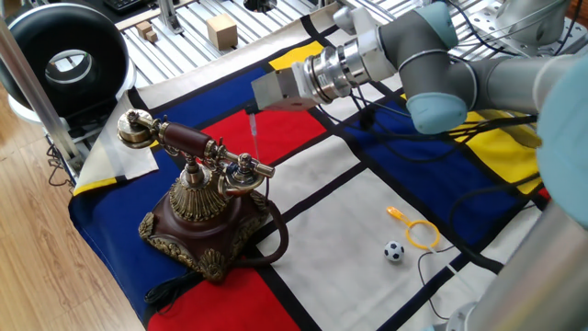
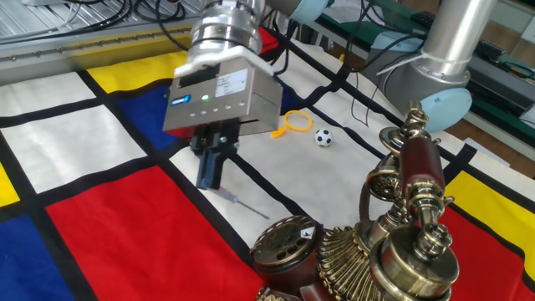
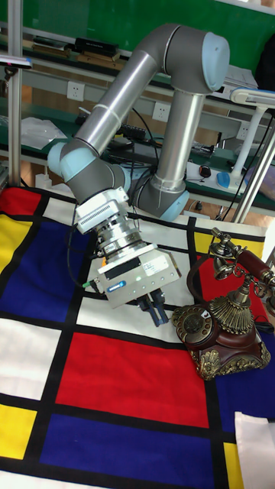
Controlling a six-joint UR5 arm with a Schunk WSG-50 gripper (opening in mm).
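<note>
My gripper [image 2: 211, 174] is shut on a slim screwdriver [image 2: 242, 205] with a clear handle, its shaft slanting down and to the right in exterior view 2. The same screwdriver [image 1: 254, 136] points down in exterior view 1, where its lower end overlaps the telephone's outline. A vintage telephone [image 1: 197, 213] in dark red and brass stands on the patterned cloth, its handset [image 1: 184, 138] resting on the cradle. In exterior view 3 the dark fingers [image 3: 152, 309] hang just left of the telephone's dial [image 3: 193, 325]; the screwdriver is hard to make out there.
A small football [image 1: 393, 252] and a yellow-orange ring with a handle [image 1: 423, 233] lie on the cloth's pale area. Wooden blocks [image 1: 221, 32] sit on the slatted metal surface behind. Cables hang under the arm. Much of the coloured cloth [image 3: 122, 379] is clear.
</note>
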